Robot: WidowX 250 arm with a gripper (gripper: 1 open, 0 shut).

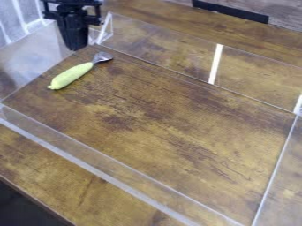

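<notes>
A pale yellow-green, elongated object [70, 76], the handle of a metal-headed utensil, lies on the wooden floor of the clear-walled enclosure at upper left. Joined to its upper right end is a small metallic utensil head [101, 58], possibly a fork or spatula. My black gripper [74, 42] hangs above and behind them at the top edge, shut, with nothing seen between its fingers.
Transparent walls [118, 168] border the enclosure on its sides. The wooden floor [171, 119] is bare across the middle and right. A dark slot or bar [230, 11] sits beyond the back wall.
</notes>
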